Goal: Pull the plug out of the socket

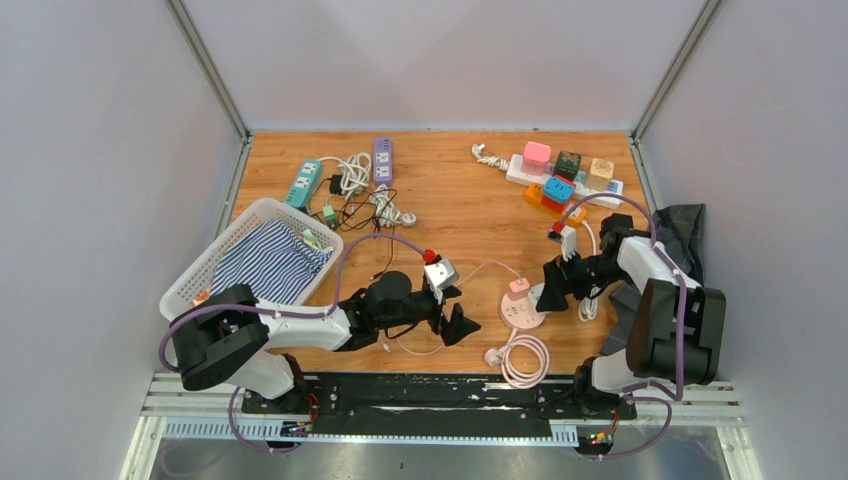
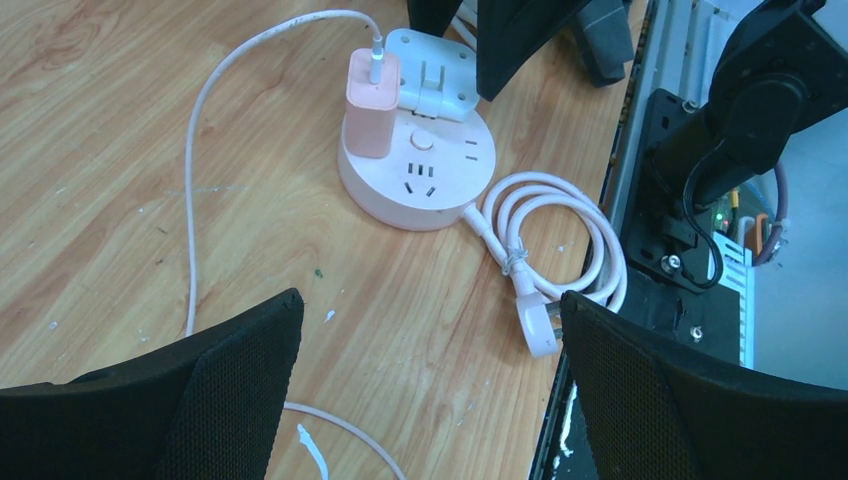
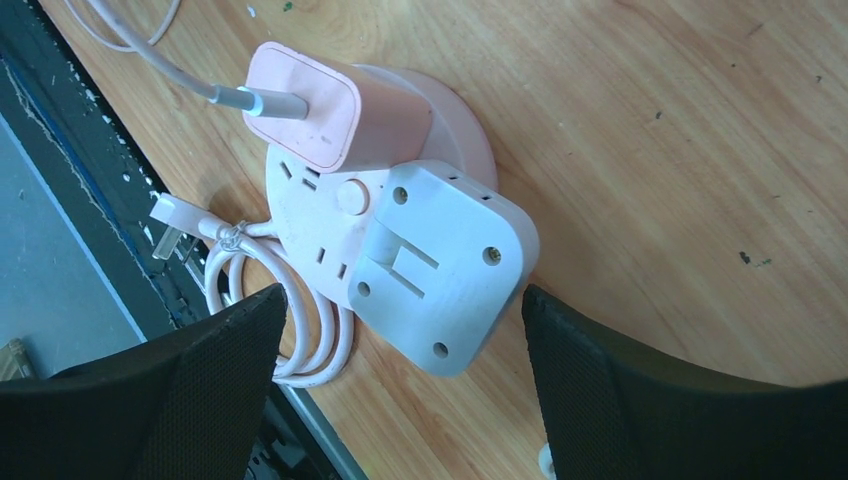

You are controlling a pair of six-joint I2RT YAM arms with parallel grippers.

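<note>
A round pale-pink socket (image 1: 518, 313) lies on the table with two plugs in it. One is a pink charger plug (image 2: 372, 105) with a white cable running out of its top; the other is a white, squarish plug (image 3: 440, 265). My right gripper is open just above the white plug, whose near corner reaches toward the gap between the fingers without visible contact. To the left of the socket, my left gripper (image 1: 457, 312) hangs open and empty. In its wrist view, the fingers (image 2: 220, 385) frame bare table and a thin cable.
The socket's coiled white cord (image 1: 527, 362) lies in front of it, near the black edge. At the left stands a white basket (image 1: 186, 290) with striped cloth. Power strips (image 1: 303, 183) and cables fill the back left; coloured cubes (image 1: 537, 155) stand back right.
</note>
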